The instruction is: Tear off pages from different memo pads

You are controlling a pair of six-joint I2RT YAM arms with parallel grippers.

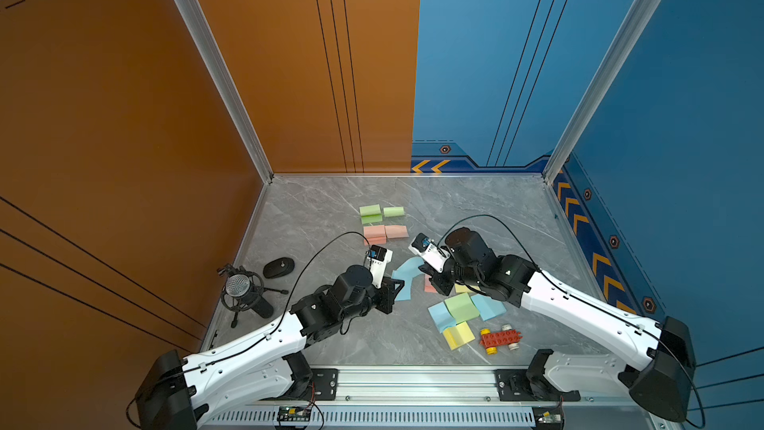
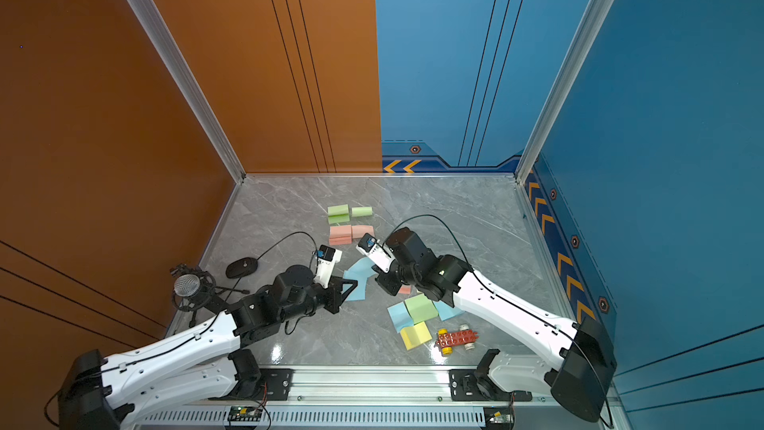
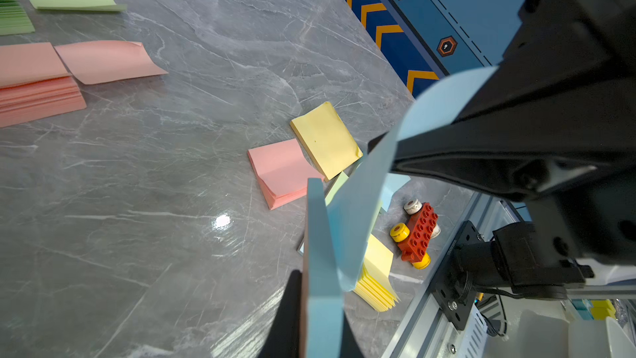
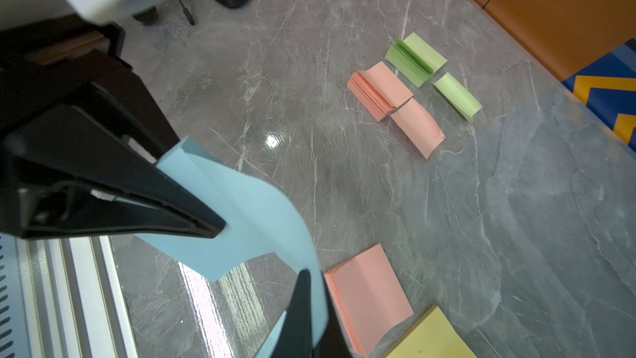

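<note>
A blue memo pad (image 3: pixel 323 271) is raised above the table between the two arms, seen edge-on in the left wrist view. My left gripper is shut on it. From the pad a curved blue page (image 4: pixel 285 215) stretches across to my right gripper, whose fingers are closed on the sheet. Whether page and pad are still joined cannot be made out. At the back left of the table lie a green pad (image 1: pixel 371 213) with a loose green page (image 1: pixel 394 212), and a pink pad (image 1: pixel 374 235) with a loose pink page (image 1: pixel 396 231).
Below the right arm sit another pink pad (image 3: pixel 285 167), a yellow pad (image 3: pixel 326 139), a green pad (image 1: pixel 461 307) and blue and yellow pads (image 1: pixel 458 336). A red toy car (image 1: pixel 499 339), a mouse (image 1: pixel 278 267) and a microphone (image 1: pixel 238 286) stand aside. The far right surface is clear.
</note>
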